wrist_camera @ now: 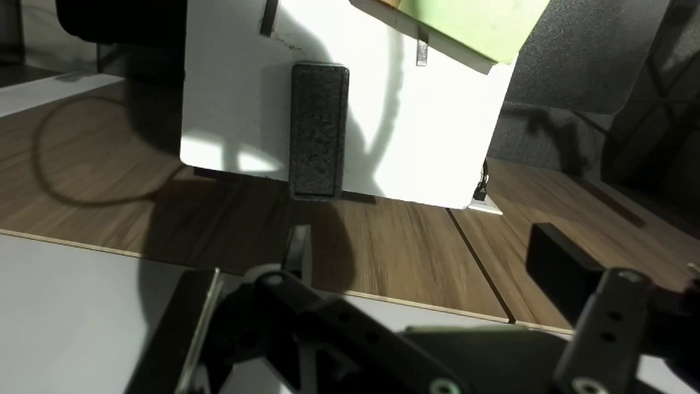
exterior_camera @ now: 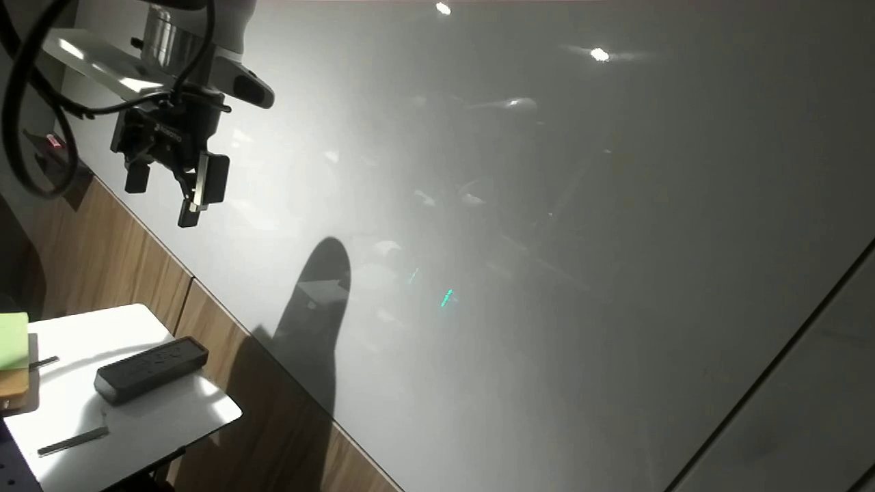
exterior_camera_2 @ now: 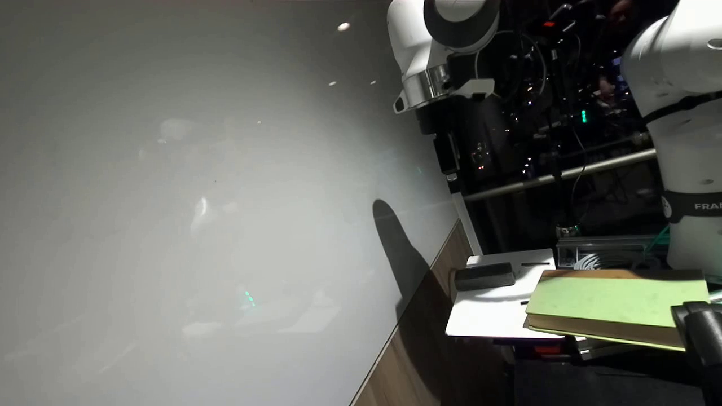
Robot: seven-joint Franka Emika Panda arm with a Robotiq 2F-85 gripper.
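My gripper [exterior_camera: 168, 193] hangs open and empty beside the large glossy white wall panel [exterior_camera: 525, 246], well above a small white table [exterior_camera: 176, 410]. On that table lies a dark, block-shaped object like an eraser [exterior_camera: 152, 370], apart from the gripper. In the wrist view the dark block [wrist_camera: 319, 131] lies lengthwise, one end reaching past the table's edge. Spread fingers [wrist_camera: 563, 270] show low in that view with nothing between them. Seen in the second exterior view, the gripper [exterior_camera_2: 452, 177] is side-on above the table's far side, and whether it is open or shut is hard to read there.
A green-topped, book-like block [exterior_camera_2: 616, 298] occupies one side of the table. Thin dark strips [exterior_camera: 74, 441] lie on the tabletop. Wood panelling [exterior_camera: 209, 328] runs below the white panel. A white robot arm base [exterior_camera_2: 700, 162] stands at right. The air below the gripper is clear.
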